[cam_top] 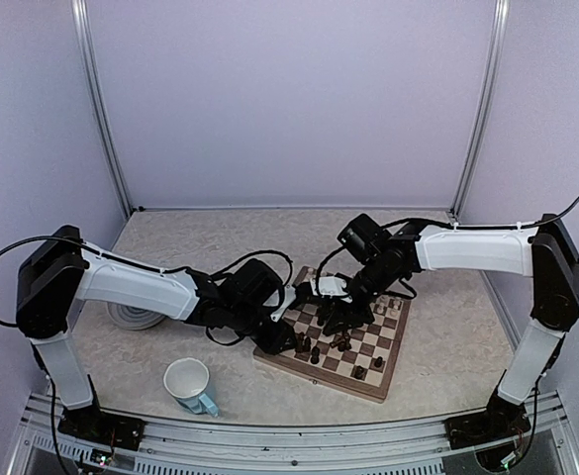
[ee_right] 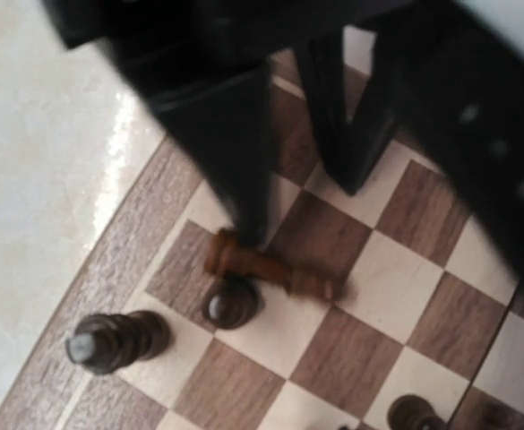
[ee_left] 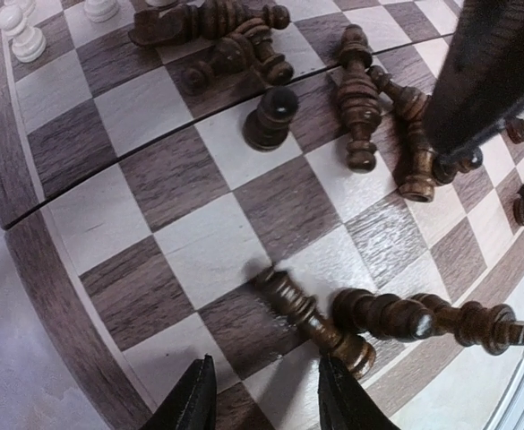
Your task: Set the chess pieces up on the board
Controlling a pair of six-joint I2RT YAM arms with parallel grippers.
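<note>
Both grippers work low over the wooden chessboard (cam_top: 368, 376). My left gripper is part open at the near left corner, nothing between its fingers; beside it lies a fallen dark piece (ee_left: 306, 313), with a standing one (ee_left: 382, 313) and another, taller standing piece. Several more dark pieces lie jumbled further up the board, near a standing pawn (ee_left: 270, 116); white pieces (ee_left: 24, 36) stand at the edge. My right gripper is open above a blurred fallen piece (ee_right: 270, 273), with a standing pawn (ee_right: 230, 305) and a taller piece (ee_right: 109, 340) nearby.
A mug (cam_top: 186, 381) with a blue handle stands at front left, clear of the board. Plates (cam_top: 131, 317) lie partly behind the left arm. The worktop is free at the back and to the right of the board.
</note>
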